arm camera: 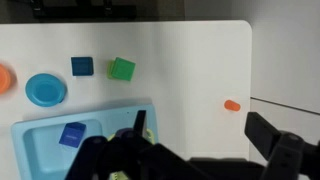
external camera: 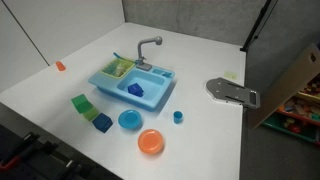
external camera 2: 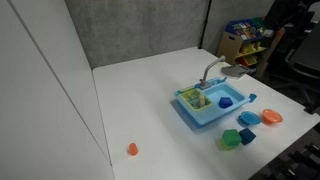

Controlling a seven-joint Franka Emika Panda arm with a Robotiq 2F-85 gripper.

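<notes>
High above the table, my gripper stands open, its black fingers wide apart with nothing between them. Below it, a blue toy sink (external camera: 151, 94) with a grey faucet (external camera: 150, 42) holds a dark blue piece (external camera: 136, 89) in its basin and yellow-green items (external camera: 121, 68) in its side compartment. Near the table edge are a green block (arm camera: 122, 69), lighter green at one side, and a dark blue cube (arm camera: 82, 66). Beside them lie a blue bowl (arm camera: 45, 90) and an orange bowl (external camera: 151, 141). A small orange-red object (arm camera: 232, 105) rests alone.
A blue cup (external camera: 178, 117) stands right of the sink. Farther right lies a grey metal tray-like piece (external camera: 232, 93) near a small yellow patch (external camera: 230, 75). Shelves with colourful bins (external camera 2: 243, 43) stand beyond the table. White tabletop (external camera 2: 160, 105) around the orange-red object is clear.
</notes>
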